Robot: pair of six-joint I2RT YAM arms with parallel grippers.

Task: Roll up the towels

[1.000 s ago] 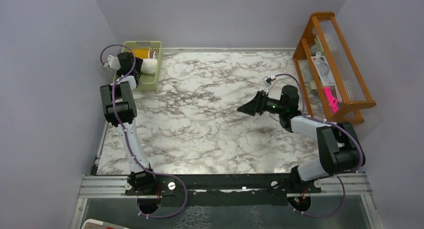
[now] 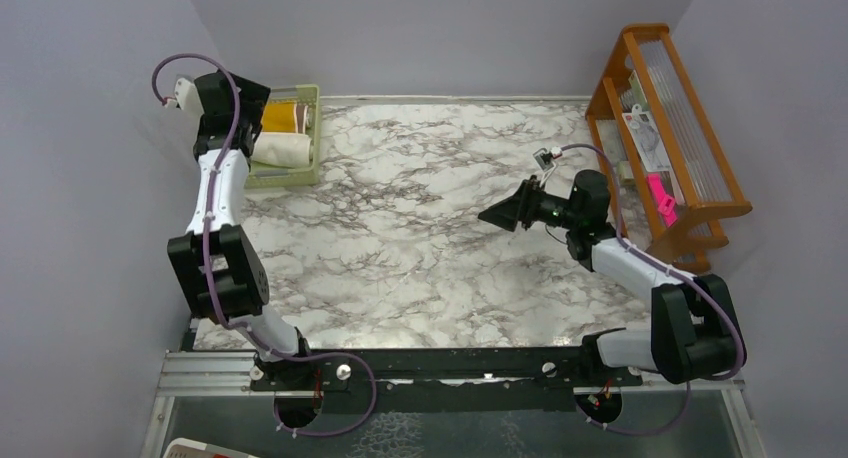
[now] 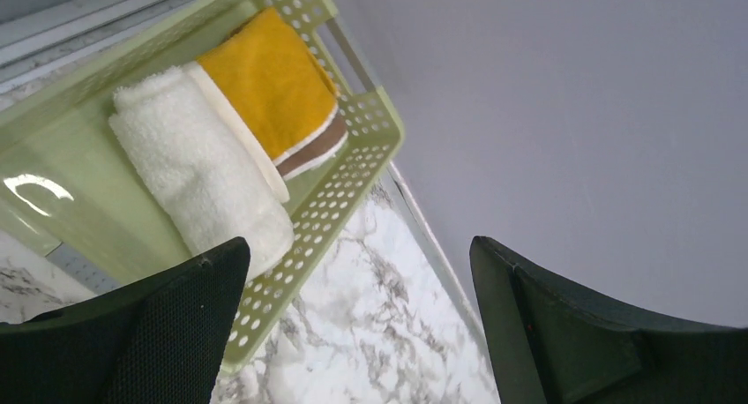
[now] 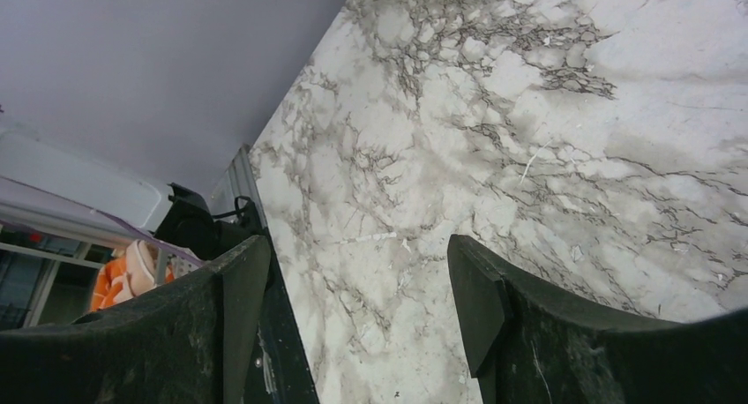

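A green plastic basket (image 2: pixel 308 168) at the back left holds a folded white towel (image 2: pixel 282 150) and an orange towel with brown band (image 2: pixel 278 117). In the left wrist view the white towel (image 3: pixel 194 161) lies beside the orange one (image 3: pixel 269 78). My left gripper hangs open above the basket, nothing between its fingers. My right gripper is over the right part of the bare marble table, its fingers apart and empty.
A wooden rack (image 2: pixel 700 178) with small items stands at the back right, beside the right arm. The middle and front of the table (image 2: pixel 400 238) are clear.
My left gripper has risen out of the basket, uncovering more of the towels from above. The right arm has shifted slightly right.
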